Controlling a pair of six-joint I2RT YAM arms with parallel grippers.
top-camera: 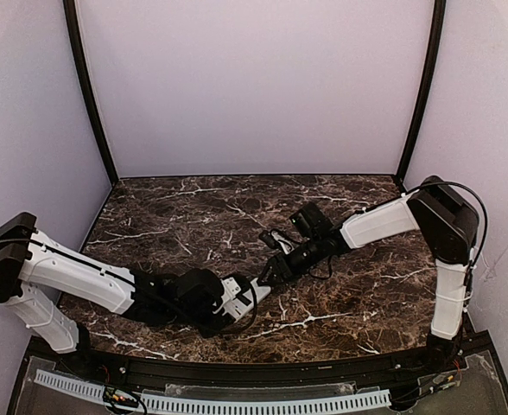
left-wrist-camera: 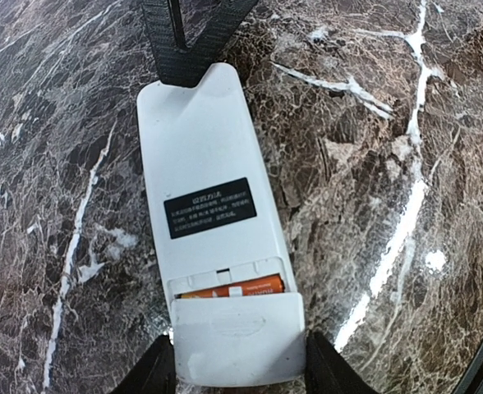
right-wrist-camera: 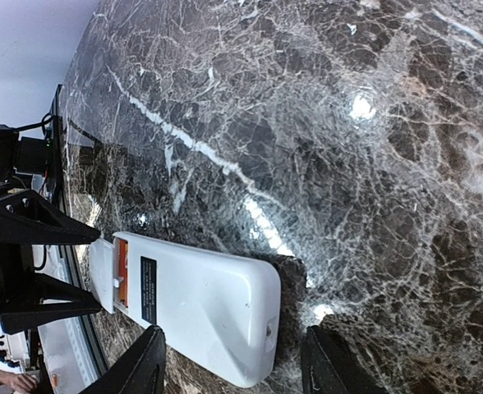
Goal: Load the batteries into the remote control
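The white remote (left-wrist-camera: 199,139) lies back up on the marble table, its battery bay showing an orange battery (left-wrist-camera: 256,286) in the left wrist view. My left gripper is shut on the white battery cover (left-wrist-camera: 238,324), holding it over the lower end of the bay, partly hiding it. In the right wrist view my right gripper stands open, fingers either side of the remote's upper end (right-wrist-camera: 250,320); whether they touch it I cannot tell. The remote's lower end is mostly hidden by my left gripper in the top view.
The marble table (top-camera: 237,207) is clear behind both arms and to the sides. Its dark front edge (top-camera: 263,367) runs just below the remote, and pale walls stand around the back and sides.
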